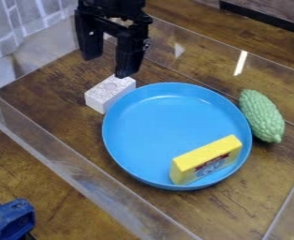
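My black gripper (112, 52) hangs at the top centre-left of the camera view, above a white block (110, 93); whether its fingers are open or shut is hard to tell. The block lies on the wooden surface beside a blue plate (162, 131). On the plate's near right part lies a yellow box (202, 155) with a printed side.
A green corn-like or cactus-shaped object (261, 114) lies right of the plate. A blue item (9, 221) is at the bottom left corner. Clear panels edge the left side of the wooden surface (50, 94). The area behind the plate is fairly clear.
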